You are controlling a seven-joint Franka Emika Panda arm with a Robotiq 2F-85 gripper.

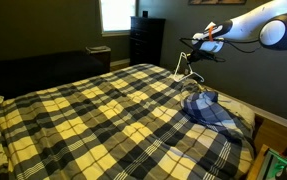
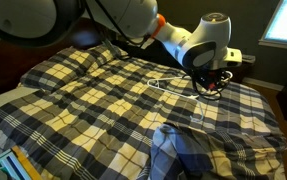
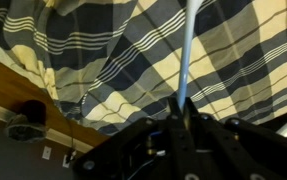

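A white hanger [image 1: 186, 69] hangs in the air over the far right part of the bed, and my gripper [image 1: 191, 48] is shut on it. The second exterior view has the hanger [image 2: 173, 86] reaching left from my gripper [image 2: 213, 84], above the plaid blanket. From the wrist camera, the hanger [image 3: 188, 50] appears as a pale bar running up from my gripper. A dark blue garment [image 1: 205, 106] lies rumpled on the bed's right side, nearer the camera than the hanger. The fingertips are dark and hard to make out.
A plaid blanket [image 1: 93, 120] covers the bed, with wide clear room at its middle and left. Wooden floor [image 3: 13, 95] shows beyond the bed's edge. A dark dresser [image 1: 146, 40] stands at the back wall.
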